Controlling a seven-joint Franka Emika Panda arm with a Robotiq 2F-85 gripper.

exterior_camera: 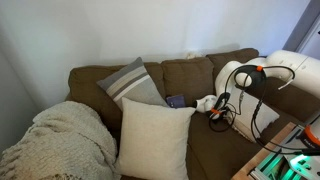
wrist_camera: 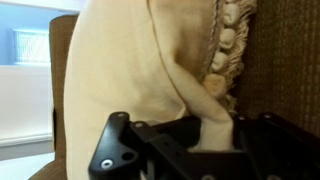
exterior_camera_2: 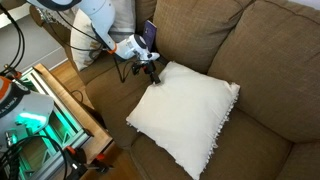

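A cream pillow [exterior_camera_2: 190,112] with a tasselled edge lies tilted on the sofa seat. At its upper left corner, in exterior view 2, is my gripper [exterior_camera_2: 152,73], low and close to the fabric. From the other side, the gripper [exterior_camera: 220,120] appears in front of the partly hidden pillow [exterior_camera: 262,118]. The wrist view has the pillow's fabric [wrist_camera: 120,70] filling the left and centre, with a fold running down between the dark fingers of the gripper. How tightly the fingers stand on that fold cannot be made out.
Another cream pillow [exterior_camera: 155,140] leans upright, with a striped grey pillow [exterior_camera: 130,84] behind it. A dark purple object [exterior_camera: 176,101] rests against the backrest. A knitted throw [exterior_camera: 62,145] covers the left arm. Bare sofa seat [exterior_camera_2: 260,145] lies right of the tasselled pillow.
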